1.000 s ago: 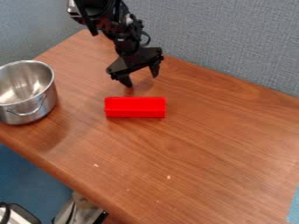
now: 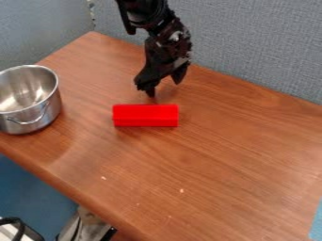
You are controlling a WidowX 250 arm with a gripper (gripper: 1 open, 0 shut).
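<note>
My black gripper point(image 2: 164, 81) hangs from the top of the view over the upper middle of the wooden table, open, its fingertips a little behind a red block point(image 2: 145, 115). The block lies lengthwise left to right on the table. A steel pot point(image 2: 28, 99) with a wire handle stands at the left edge, left of the block.
The wooden table point(image 2: 227, 169) is bare to the right and in front. A grey padded wall point(image 2: 251, 42) runs along the back. Cables and a pale object lie beyond the table's lower left edge.
Over the last second my gripper has moved right and turned slightly, staying behind the red block. The block and pot have not moved.
</note>
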